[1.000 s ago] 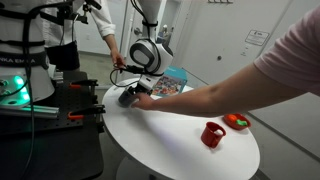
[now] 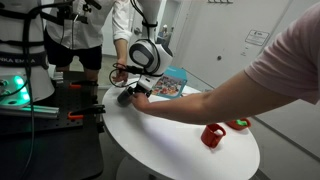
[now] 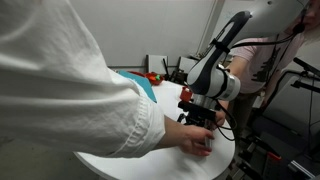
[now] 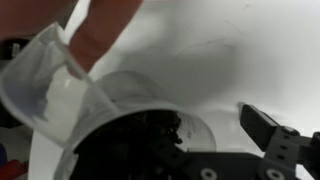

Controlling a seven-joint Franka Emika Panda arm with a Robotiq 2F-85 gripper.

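Note:
A clear plastic cup (image 4: 85, 95) with something dark inside or behind it fills the left of the wrist view. It looks tilted, and a person's hand (image 4: 100, 30) is at it. My gripper stands open, one black finger (image 4: 262, 128) on the right over bare white table. The other finger shows by or through the cup; whether it is inside or behind cannot be told. In exterior view 1 the cup (image 2: 126, 97) sits low at the table's left edge, beside the person's hand (image 2: 142, 101). Exterior view 2 shows the cup (image 3: 203, 145) under my arm.
A red mug (image 2: 212, 135) stands on the right part of the white round table (image 2: 175, 150). Behind it is a plate (image 2: 238, 124) with red and green items. A teal-edged box (image 2: 176, 74) stands at the back. The person's arm (image 2: 225, 98) crosses over the table.
At the left, another person's arm and body have come further into view. My gripper, the cup and the hand on it have barely shifted.

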